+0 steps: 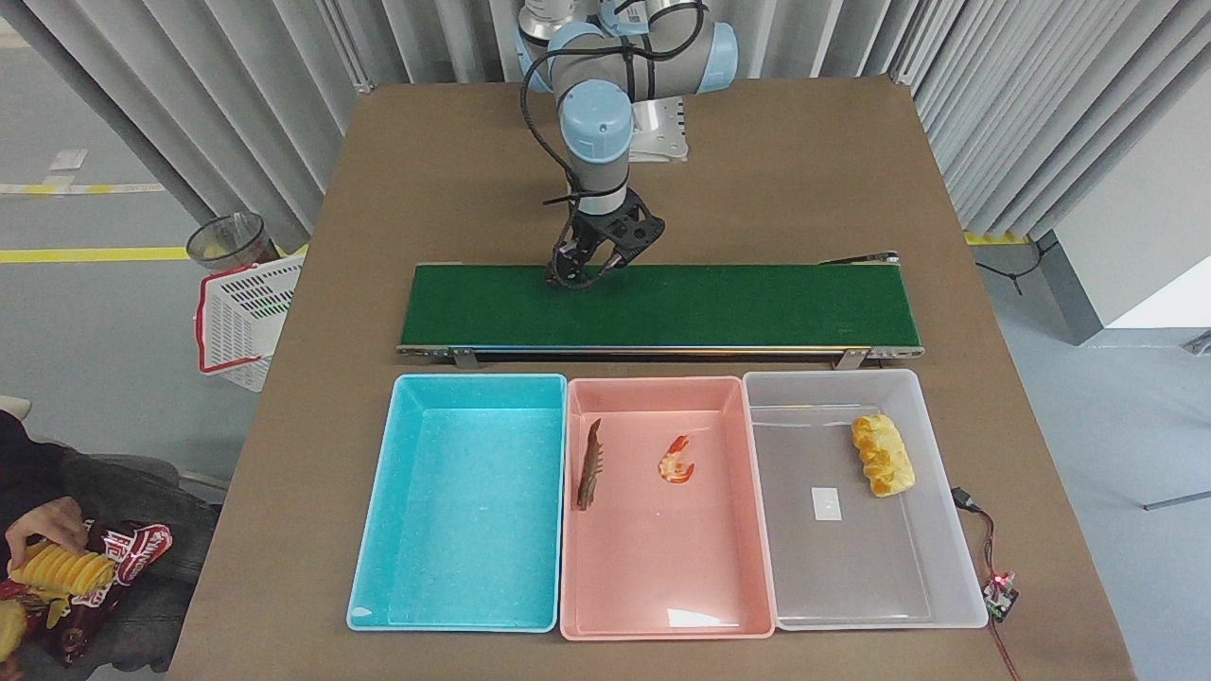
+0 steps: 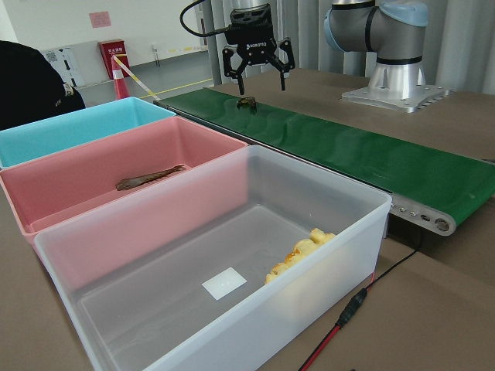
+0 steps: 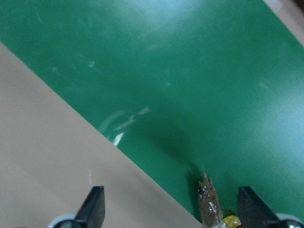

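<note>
My gripper (image 2: 262,80) hangs over the green conveyor belt (image 1: 738,306), its fingers apart. A small dark brown food item (image 2: 246,103) lies on the belt just below the fingers; in the wrist view the brown piece (image 3: 209,204), with a yellow bit beside it, sits between the open fingertips near the lower edge. In the front view the arm hides it.
Along the front stand a blue tray (image 1: 454,545), a pink tray (image 1: 666,545) holding two shrimp-like items, and a clear tray (image 1: 863,567) holding a yellow pastry (image 1: 882,454). A person with food packs sits at the left.
</note>
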